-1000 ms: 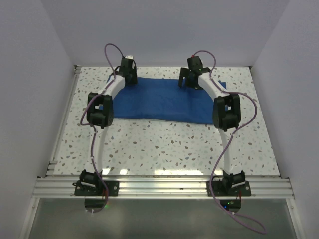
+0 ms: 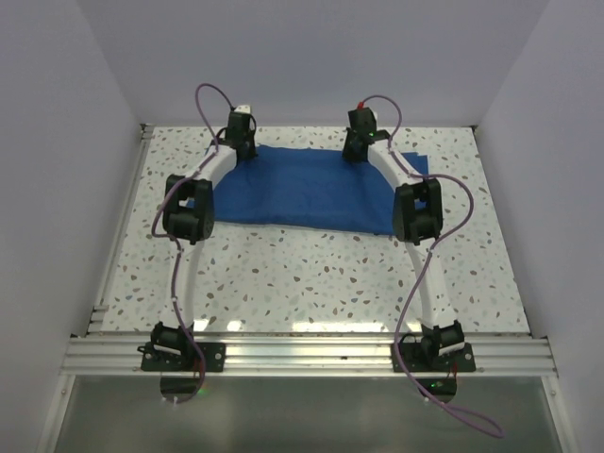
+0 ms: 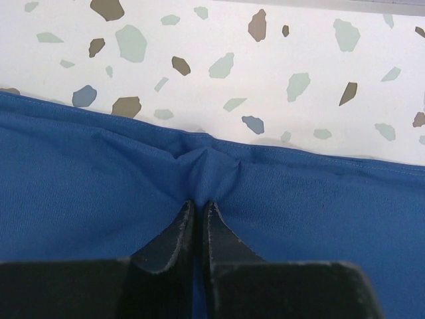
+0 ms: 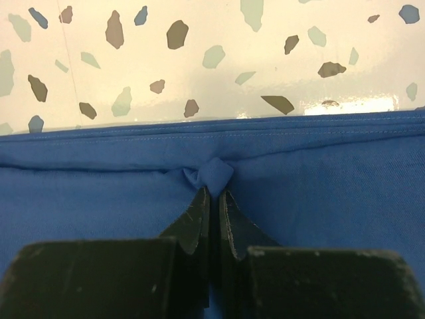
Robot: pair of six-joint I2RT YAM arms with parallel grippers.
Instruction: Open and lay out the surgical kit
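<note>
The kit shows as a folded blue cloth (image 2: 302,189), spread wide across the table below both arms. At its far left edge my left gripper (image 2: 247,156) is shut, and in the left wrist view a pinched ridge of the blue cloth (image 3: 207,169) rises between the fingertips. Farther right along the same edge, my right gripper (image 2: 351,156) is shut too. A small bunched fold of the cloth (image 4: 214,174) stands between its fingertips in the right wrist view. Whatever lies inside the cloth is hidden.
The speckled table (image 2: 293,274) is bare in front of the cloth and in a narrow strip behind it. Walls stand beyond the far edge and on both sides. A metal rail (image 2: 307,354) runs along the front.
Only my right gripper was open over the cloth about a second ago. My right gripper has moved slightly left and shut, bunching the cloth between its fingers.
</note>
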